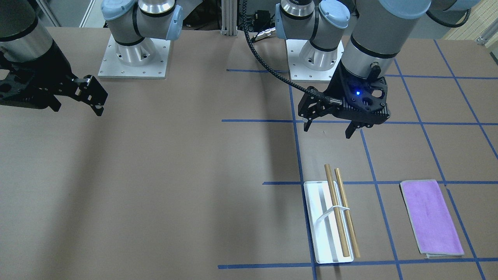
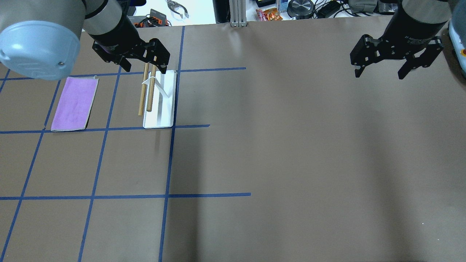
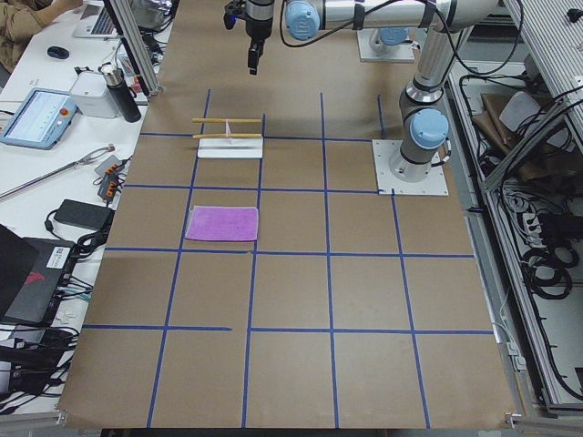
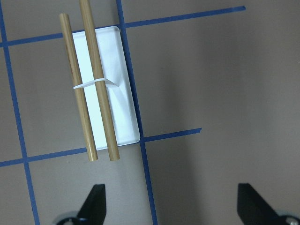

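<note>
Two wooden rods [image 1: 341,231] [image 4: 105,117] are held up lengthwise above a white rectangular base by a thin white post at their middles. A purple cloth [image 1: 432,214] [image 3: 223,223] lies flat beside the base. My gripper [image 1: 327,132] hangs above the table near the tray; in the left wrist view its fingers stand wide open with nothing between them, and the rods show above the gap.
A second black gripper [image 1: 74,100] [image 2: 380,70] hangs over the plain side of the table. Blue tape grid lines mark the cloth's side. The rest of the tabletop is clear; equipment and cables lie beyond its edges.
</note>
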